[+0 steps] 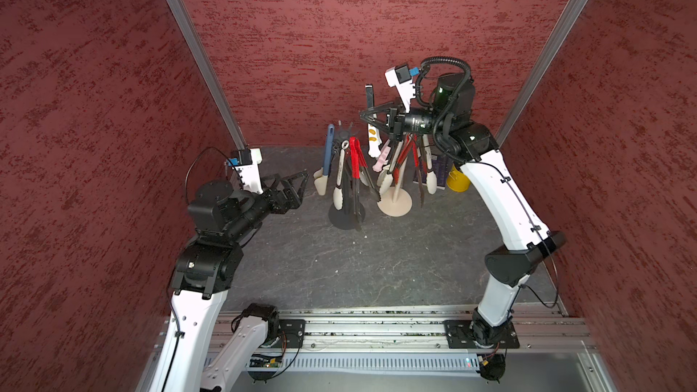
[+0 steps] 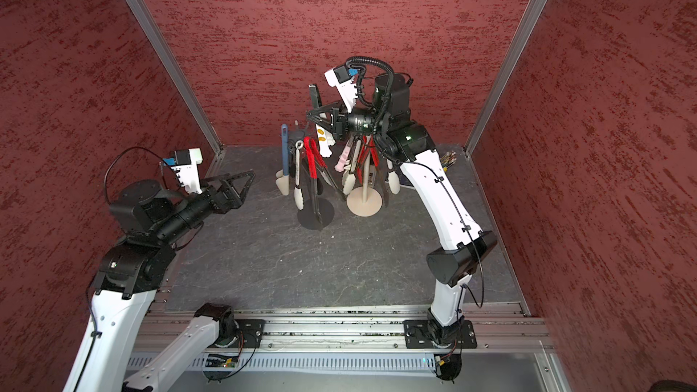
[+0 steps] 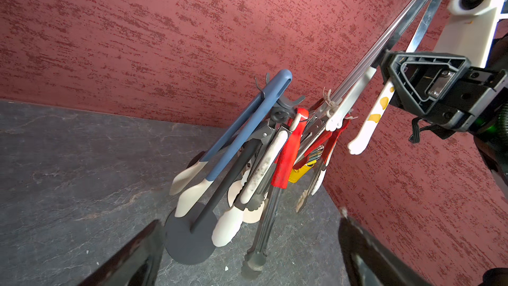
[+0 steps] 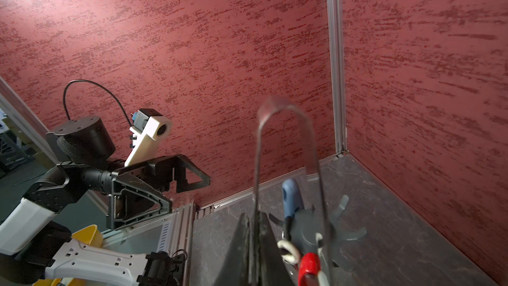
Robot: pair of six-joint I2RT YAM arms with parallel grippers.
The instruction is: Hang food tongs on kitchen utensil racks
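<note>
My right gripper (image 1: pixel 366 115) is raised above the racks, shut on white tongs with yellow spots (image 3: pixel 376 114), which hang from it, metal loop upward. My left gripper (image 1: pixel 300 183) stands open and empty, left of the racks. The dark rack (image 3: pixel 186 242) carries blue tongs (image 3: pixel 237 138), red tongs (image 3: pixel 287 155) and several others. The beige rack (image 1: pixel 395 203) just right of it carries several more tongs, among them red and pink ones (image 1: pixel 379 163). In the right wrist view the held loop is blurred.
A yellow container (image 1: pixel 457 181) stands at the back right behind the racks. The front and left of the grey tabletop (image 1: pixel 363 268) are clear. Red walls enclose the back and sides.
</note>
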